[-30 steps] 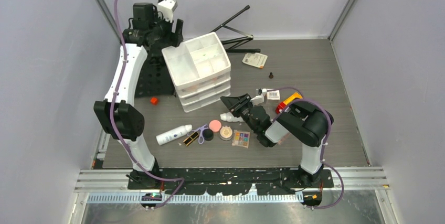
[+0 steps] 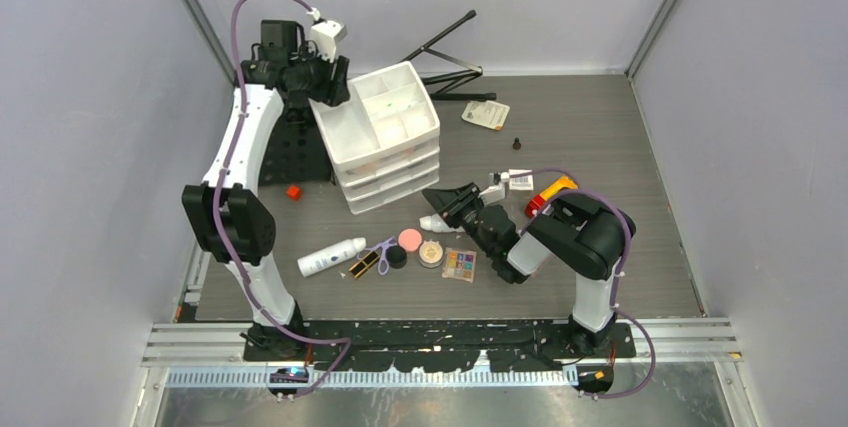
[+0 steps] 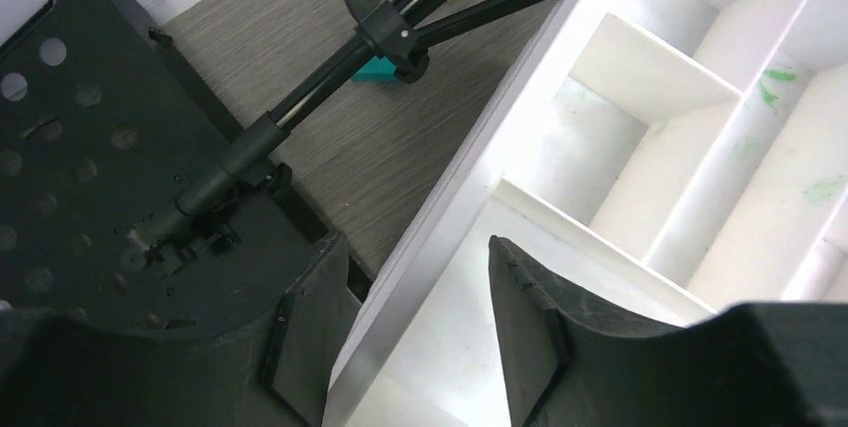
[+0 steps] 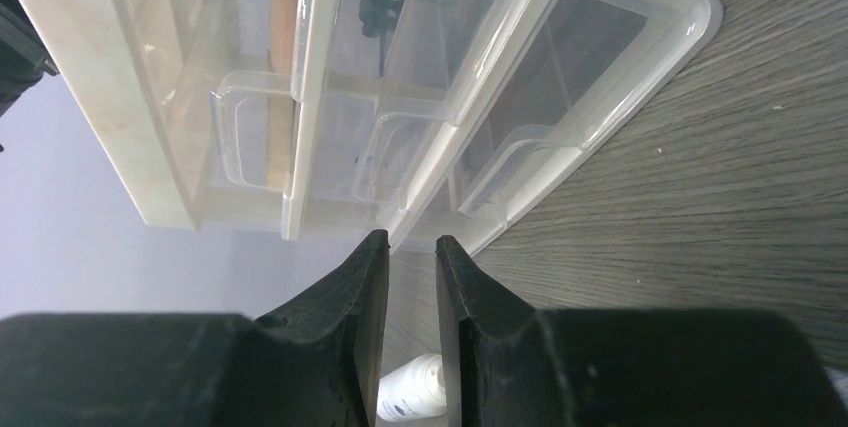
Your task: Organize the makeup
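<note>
The white drawer organizer point(image 2: 395, 172) stands at the back left, with an open compartment tray on top. My left gripper is part open over its upper rim point(image 3: 440, 222), one finger on each side; contact is unclear. My right gripper sits low before the drawer fronts point(image 4: 600, 77), its fingertips slightly apart with nothing seen between them. Makeup lies along the front: a long white bottle point(image 2: 330, 257), a pink compact point(image 2: 410, 240), a black jar point(image 2: 396, 256), a beige compact point(image 2: 431, 253), a palette point(image 2: 459, 265) and a small bottle point(image 4: 410, 387).
A black folded stand point(image 3: 250, 157) lies behind and right of the organizer. A card point(image 2: 485, 114), a red-yellow object point(image 2: 550, 192), purple scissors point(image 2: 385, 252) and a small red cube point(image 2: 294, 192) are on the table. The back right is mostly clear.
My left gripper has moved down and toward the front onto the organizer's top left rim. The right gripper has shifted very slightly rightward and toward the front.
</note>
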